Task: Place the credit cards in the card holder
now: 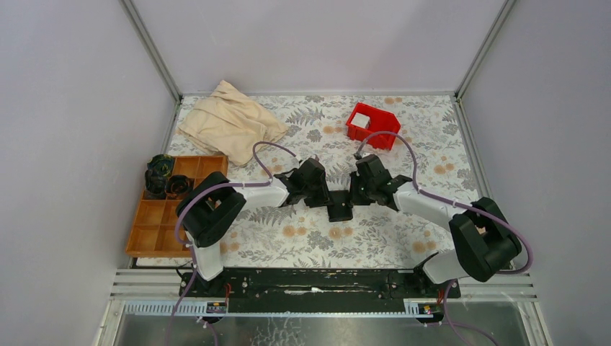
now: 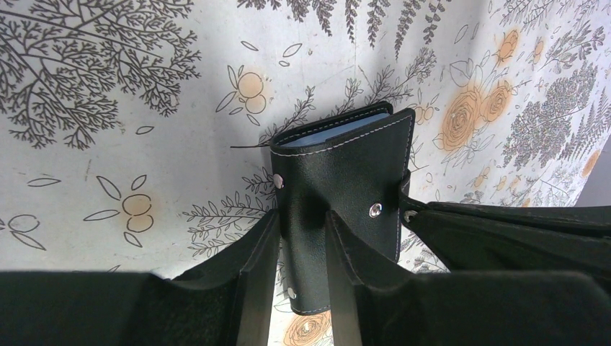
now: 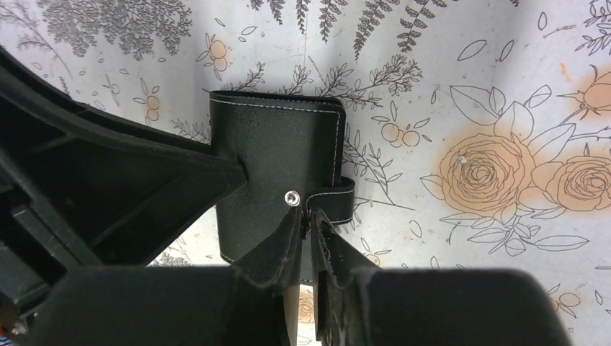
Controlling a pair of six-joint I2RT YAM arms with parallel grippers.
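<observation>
The black card holder [image 2: 346, 187] lies closed on the table between my two grippers. A pale blue edge [image 2: 342, 130] shows in its open top. My left gripper stands partly open at its spine side, one finger near the spine and the other over the front cover. Its tip meets the cover in the right wrist view; whether the leather is pinched is unclear. From the other side, my right gripper is shut on the closing strap [image 3: 335, 204], which stands out past the holder's edge. A snap stud [image 3: 292, 198] shows on the cover.
At the back right stands a red bin [image 1: 389, 122] with a white object [image 1: 361, 120] inside. A beige cloth [image 1: 234, 122] lies at the back left, above a wooden tray [image 1: 150, 234] with dark round items. The patterned table in front of the holder is clear.
</observation>
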